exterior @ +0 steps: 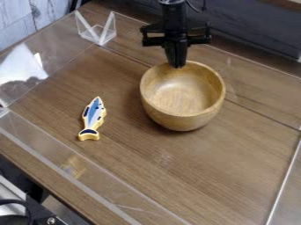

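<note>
My black gripper (175, 61) is at the top centre, just over the back rim of a wooden bowl (182, 104); it looks shut, with nothing visible between its fingers. The bowl is empty and upright on the wooden table (223, 167). A blue and yellow toy fish (91, 119) lies to the left of the bowl, apart from it.
Clear plastic pieces (97, 29) stand at the back left, and clear strips run along the left and right of the table. A dark gap and cables show at the lower left. The front and right of the table are bare.
</note>
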